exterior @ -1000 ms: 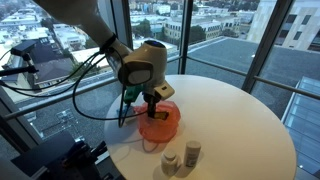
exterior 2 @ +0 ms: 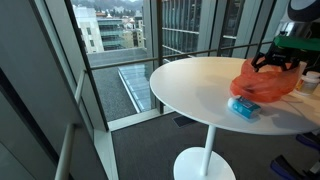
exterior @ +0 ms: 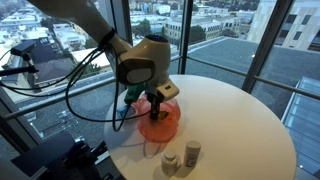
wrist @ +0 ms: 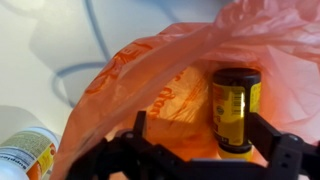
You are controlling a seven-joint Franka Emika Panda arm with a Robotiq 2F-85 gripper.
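Note:
A crumpled, translucent orange-red plastic bag (exterior: 166, 128) stands on the white table. Inside it, in the wrist view, lies a dark bottle with a yellow label (wrist: 231, 110). My gripper is open over the bag, its two black fingers spread wide. The bottle is close to the right finger (wrist: 262, 136), while orange plastic fills most of the gap. I cannot tell whether that finger touches the bottle. From the second exterior view, the gripper's dark fingers (exterior 2: 262, 63) reach down at the bag's top.
A white-lidded container (exterior: 170, 159) and a pale can (exterior: 192, 153) stand near the bag, towards the table's front. A blue box (exterior 2: 243, 106) sits beside the bag by the table edge (exterior 2: 215, 119). Much of the tabletop (exterior: 240, 120) is bare.
The arm has shifted slightly to the right in the exterior view and its gripper sits a little differently over the bag. The bag and the two containers in front stay in place.

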